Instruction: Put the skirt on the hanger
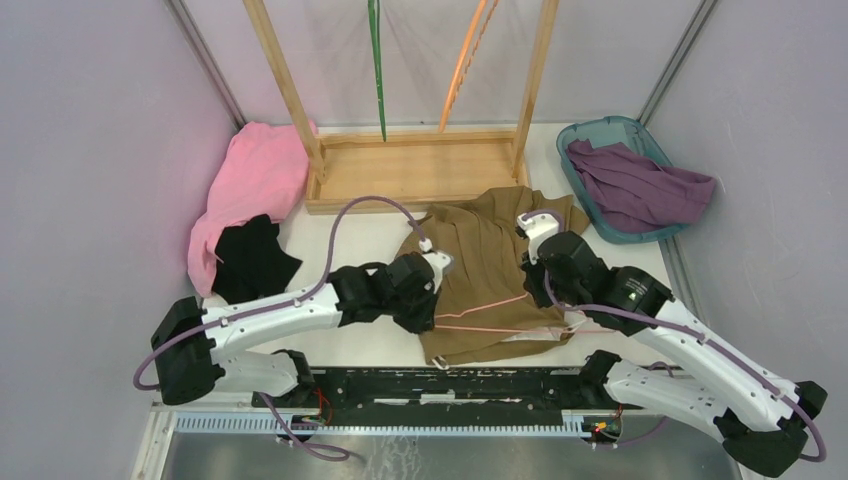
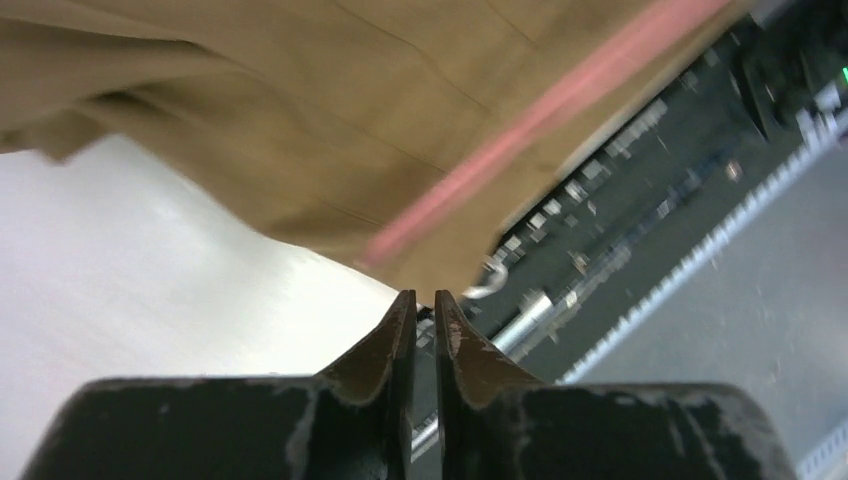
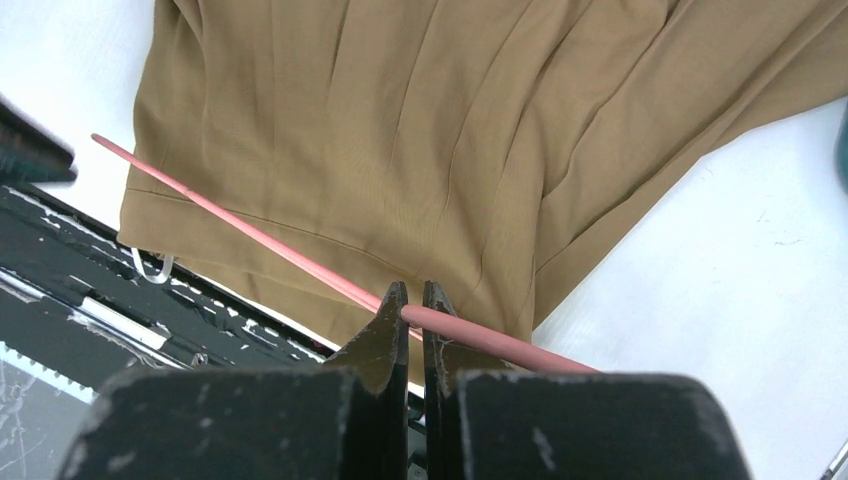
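Observation:
A brown pleated skirt (image 1: 475,245) lies flat at the middle of the white table, a small pale loop at its lower left. A pink hanger (image 3: 500,340) extends across its lower part. My right gripper is shut on the hanger. My left gripper (image 1: 425,320) is low over the skirt's lower left, by the hanger's left end; in the left wrist view its fingertips (image 2: 450,310) are close together, and I see nothing clearly between them. That view is blurred.
A wooden rack (image 1: 415,205) holding green and orange hangers stands behind. A teal basket (image 1: 640,235) with purple cloth is at the right; pink (image 1: 240,170) and black cloths (image 1: 250,260) lie at the left. The table's front edge borders a dark rail.

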